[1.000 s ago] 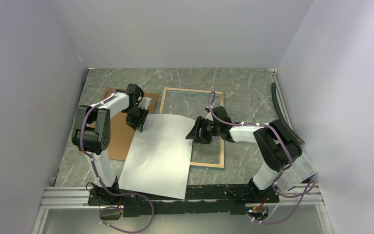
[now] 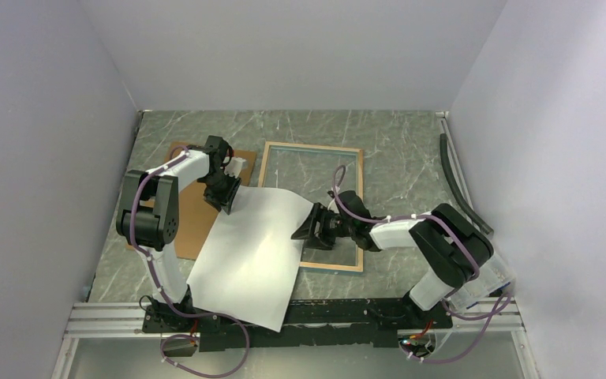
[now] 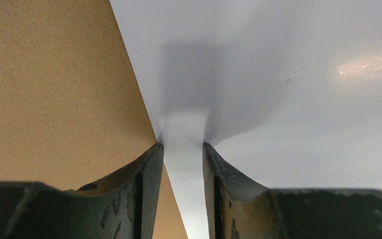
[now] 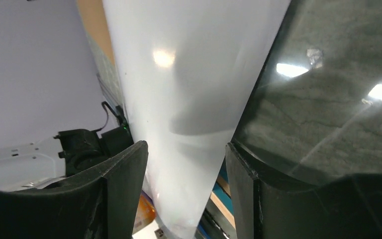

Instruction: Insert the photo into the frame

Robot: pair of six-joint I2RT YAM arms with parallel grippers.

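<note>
A large blank white sheet (image 2: 252, 245), seemingly the photo, lies aslant between the arms, its lower corner reaching past the table's front edge. My left gripper is part open at the sheet's upper left edge, one fingertip along that edge and the other over the white surface. At the sheet's right edge is my right gripper, also part open; its right finger (image 4: 238, 174) lies close by that edge. Whether the fingertips touch the sheet cannot be told. The wooden frame (image 2: 361, 174) lies flat to the right, its lower left part covered by the sheet.
Under the sheet's left side lies a brown board (image 2: 193, 213). Clear marble tabletop (image 2: 398, 150) shows behind and right of the frame. A dark tube (image 2: 458, 181) runs along the right wall.
The sheet has turned a little, its lower end swinging left and further over the front edge. My right gripper has moved towards the front and left; the left arm looks still.
</note>
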